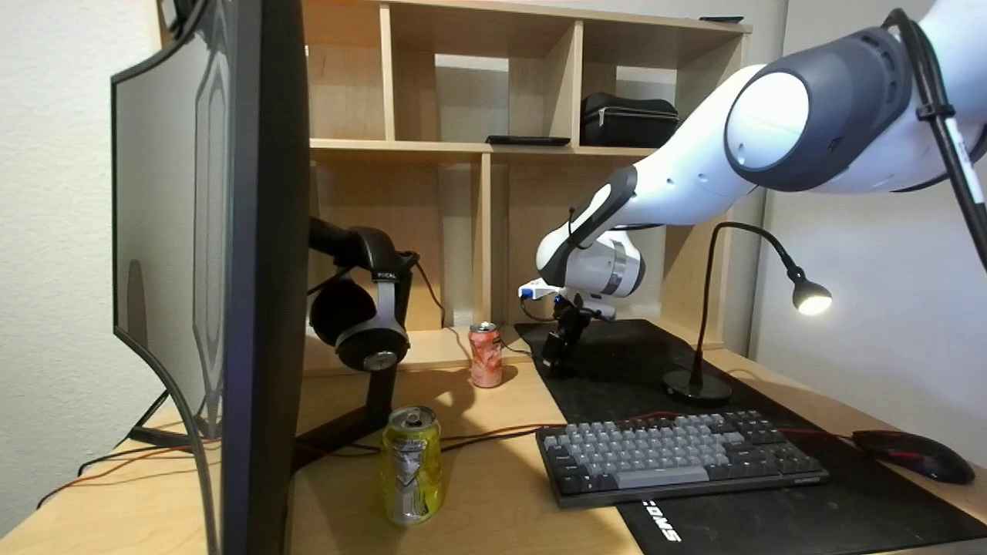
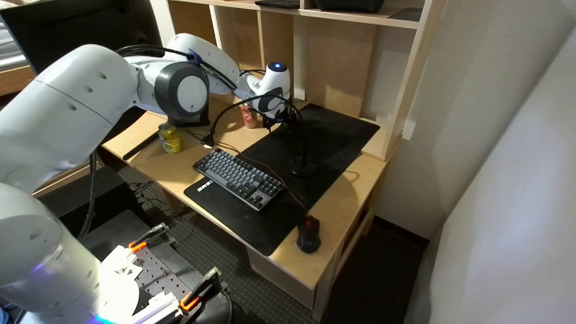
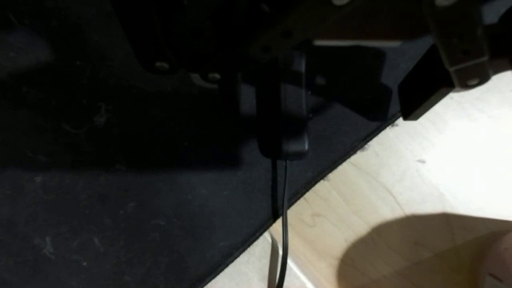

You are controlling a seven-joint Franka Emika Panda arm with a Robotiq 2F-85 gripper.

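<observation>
Low over the back left part of the black desk mat (image 1: 611, 379), my gripper (image 1: 557, 356) points down. In the wrist view its dark fingers stand apart, one finger (image 3: 429, 89) at the upper right, and nothing shows clamped by them. Below lies a narrow black device (image 3: 293, 137) with a thin black cable (image 3: 285, 206) running off the mat's edge. Its upper part is lost in shadow behind the gripper, and whether a finger touches it cannot be made out.
Left of the gripper stands a pink can (image 1: 486, 356); a yellow can (image 1: 412, 467) is nearer. The lamp (image 1: 698, 384), keyboard (image 1: 680, 453) and mouse (image 1: 914, 455) lie right and in front. A wooden shelf (image 1: 481, 245) rises close behind.
</observation>
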